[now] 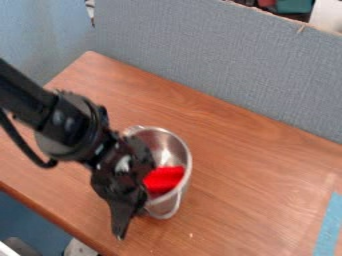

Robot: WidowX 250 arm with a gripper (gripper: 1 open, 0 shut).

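Note:
My black gripper (120, 208) reaches in from the left, its fingers pointing down over the table at the near-left side of a steel pot (178, 146). A bright red object (163, 178) lies inside the pot, partly behind my gripper. Whether the fingers are open or shut, or touch the pot, I cannot tell.
The wooden table (247, 190) is clear to the right. Grey padded walls (214, 70) border it at the back and left. A light blue strip (329, 225) lies at the right edge.

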